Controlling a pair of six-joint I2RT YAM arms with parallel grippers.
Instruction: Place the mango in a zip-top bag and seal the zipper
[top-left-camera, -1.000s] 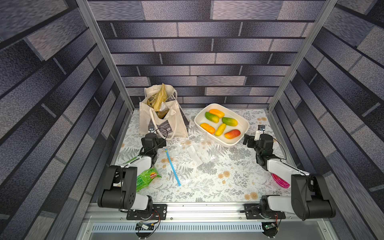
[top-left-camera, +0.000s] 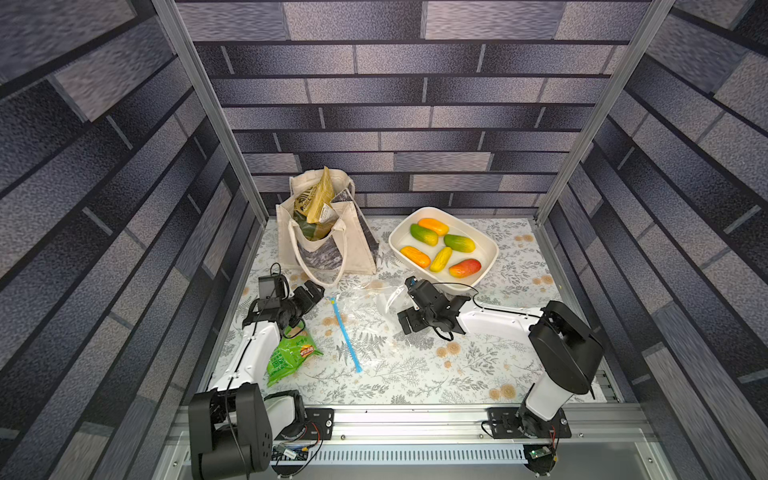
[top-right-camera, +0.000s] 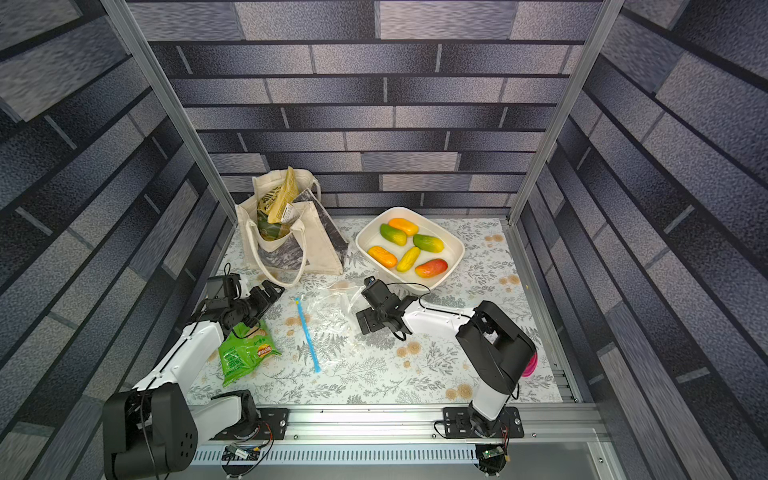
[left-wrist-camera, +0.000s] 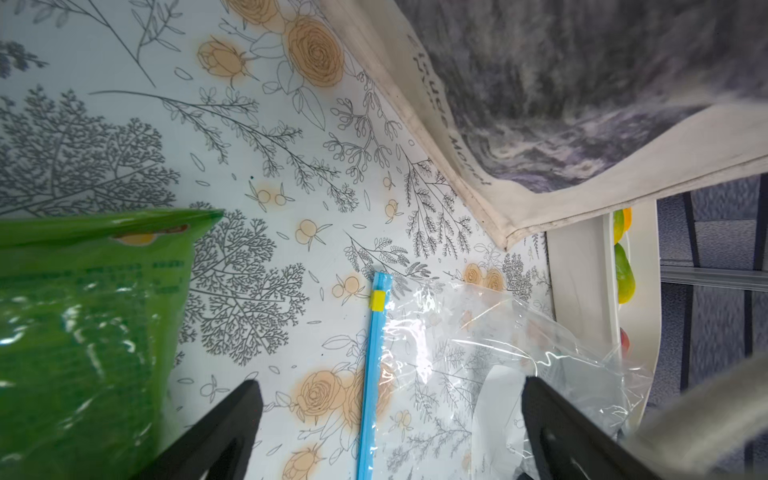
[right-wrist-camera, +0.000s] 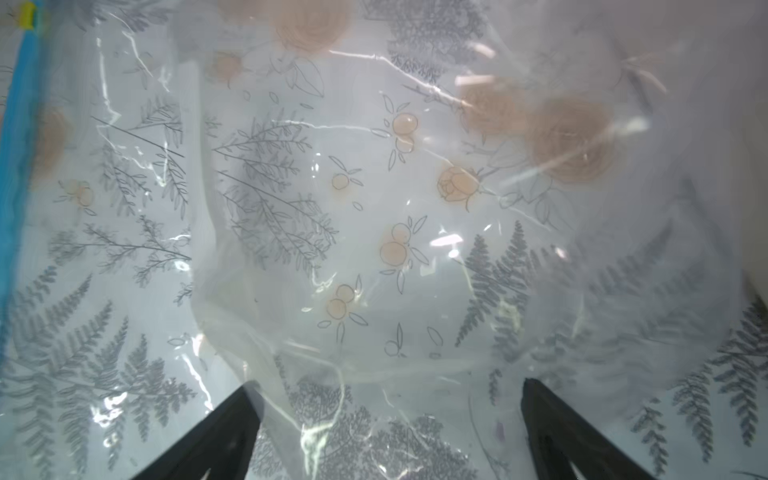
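Note:
A clear zip top bag (top-left-camera: 369, 324) lies flat on the table, its blue zipper strip (top-left-camera: 345, 334) along the left side with a yellow slider (left-wrist-camera: 378, 301) at the far end. Mangoes (top-left-camera: 465, 268), several in orange, green and red, rest in a white tub (top-left-camera: 489, 249) behind it. My right gripper is open above the clear plastic, nothing gripped. Open and empty, my left gripper hovers to the left of the zipper strip, in front of the tote. Whether the bag's mouth is parted cannot be seen.
A fabric tote (top-left-camera: 360, 240) holding a gold packet (top-left-camera: 318, 200) stands at the back left, its handle hanging forward. A green chip bag (top-left-camera: 289, 360) lies under my left arm. Front right of the table is mostly free.
My right arm has swung left from beside the tub to over the clear bag. My left gripper has shifted slightly and the tote's handle hangs further left. The zipper strip stays put.

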